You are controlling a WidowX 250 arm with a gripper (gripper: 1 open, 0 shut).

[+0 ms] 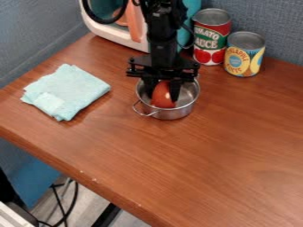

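My black gripper [162, 87] reaches down into a small steel pot [175, 110] at the upper middle of the table. A red, round tomato-like object [161, 97] sits in the pot between or just behind my fingers. Whether the fingers grip it is unclear, as they partly hide it.
A folded light blue cloth [66, 91] lies at the left. A red-labelled can [210, 40] and a yellow-labelled can [244, 58] stand behind at the right. A white appliance [106, 27] is at the back. The front and right of the wooden table [201, 168] are clear.
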